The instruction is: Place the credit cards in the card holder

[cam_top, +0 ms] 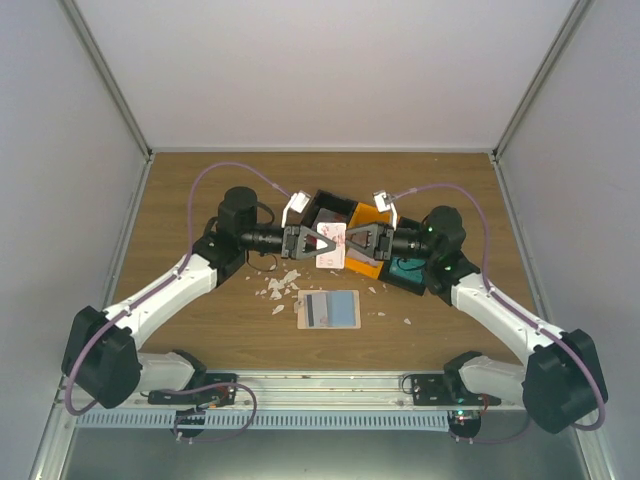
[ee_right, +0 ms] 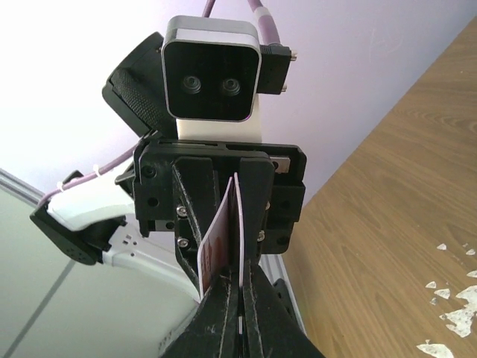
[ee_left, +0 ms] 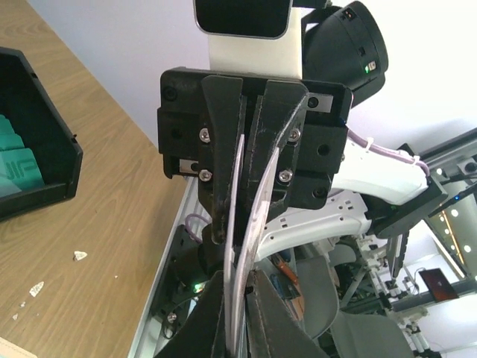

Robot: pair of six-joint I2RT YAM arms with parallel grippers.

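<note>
The pale card holder point(cam_top: 331, 260), with a reddish pattern, hangs upright between my two grippers. My left gripper point(cam_top: 327, 243) is shut on its left side, while my right gripper point(cam_top: 349, 240) is shut on the facing edge. In the right wrist view, one leaf of the holder point(ee_right: 214, 250) bends to the left, and the other runs down between the fingers. The left wrist view shows the leaves spread apart at the far end. Grey cards point(cam_top: 316, 311) and a blue card point(cam_top: 342, 308) lie on a light board in front.
Behind the grippers stand black bins, one with an orange part point(cam_top: 364, 262) and one with green pieces point(ee_left: 20, 165). White flakes point(ee_right: 461, 316) litter the wood around the board. Both sides of the table point(cam_top: 455, 335) are clear.
</note>
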